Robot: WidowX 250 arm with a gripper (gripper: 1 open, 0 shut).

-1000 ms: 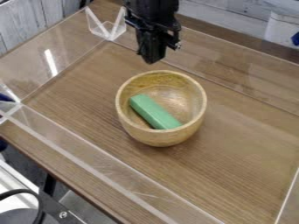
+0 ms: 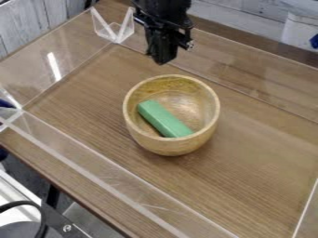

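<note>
A round wooden bowl [image 2: 192,95] sits near the middle of the table, with a green block [image 2: 162,118] lying inside it at the lower left. Above the bowl, at the top of the camera view, the dark gripper [image 2: 159,51] points down, clear of the bowl. It looks shut, with nothing visible between its fingers.
The wooden table [image 2: 74,112] is largely bare around the bowl. A translucent plastic object [image 2: 114,26] stands at the back left. Dark items with cables show at the lower left corner, a small blue item at the left edge and something dark at the top right.
The gripper has shifted very slightly upward. The bowl and the green block look unmoved.
</note>
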